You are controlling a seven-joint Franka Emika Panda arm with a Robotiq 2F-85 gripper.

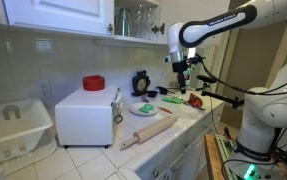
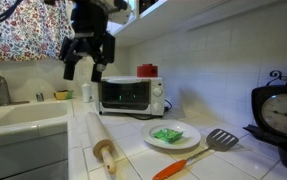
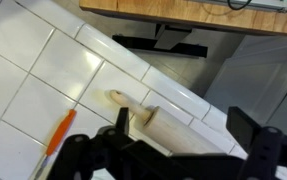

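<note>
A wooden rolling pin [image 2: 100, 140] lies on the white tiled counter [image 1: 93, 158], close to its front edge. Above it hangs my gripper [image 2: 82, 74], its two fingers spread apart and nothing held between them. From the wrist view, the pin's pale body [image 3: 176, 134] shows below and between the dark fingers, with a clear gap in height. A spatula with an orange handle [image 3: 61, 131] and slotted metal head [image 2: 221, 140] rests farther along the counter. Next to it is a white plate [image 2: 188, 136] bearing something green [image 2: 167, 134].
A white toaster oven [image 2: 130, 95] with a red pot [image 1: 94, 83] on top stands against the wall. A black clock [image 2: 280, 108] is at the back. The sink [image 2: 23, 115] and white dish rack [image 1: 15, 132] flank the work area. Upper cabinets [image 1: 58, 15] overhang the counter.
</note>
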